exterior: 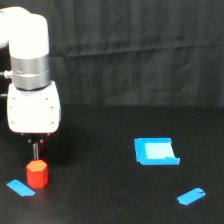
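A red hexagonal block stands on the dark table at the front left. Just above and behind it, the white arm ends in my gripper, pointing down. Its two dark fingers are close together, with only a thin gap and nothing visible between them. Their tips end near the block's top edge; whether they touch it cannot be made out. Right of the middle lies a white square framed in blue tape.
A strip of blue tape lies left of the block, and another blue strip is at the front right. The dark table between the block and the taped square is clear.
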